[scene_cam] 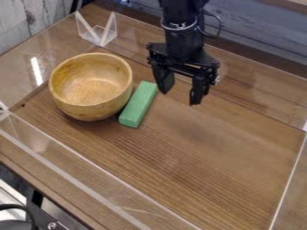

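Observation:
My black gripper (181, 79) hangs over the middle back of the wooden table, its dark fingers spread open with nothing seen between them. Just left of and below it, a green block (138, 105) lies flat, long side running front to back, apart from the gripper. A wooden bowl (90, 107) sits to the left of the block, empty as far as I can see.
A clear plastic object (96, 32) stands at the back left near the wall. The right and front of the table (204, 171) are bare. A dark cable or object lies off the table at the lower left corner.

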